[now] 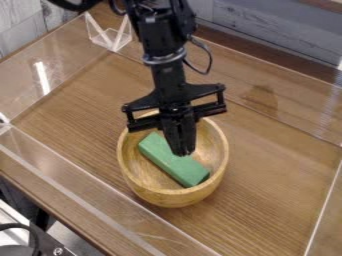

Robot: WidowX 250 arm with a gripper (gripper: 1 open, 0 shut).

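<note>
A round, light wooden bowl (144,182) sits on the wooden table with a green rectangular block (174,161) lying in it. My black gripper (175,128) hangs from the top of the view over the back part of the bowl, above the block's upper end. Its lower parts hide some of the bowl's rear; whether the fingers are open or shut is unclear.
The wooden table (267,190) is clear to the right and left of the bowl. A pale wall or ledge runs along the back, and something white and clear stands at the top left.
</note>
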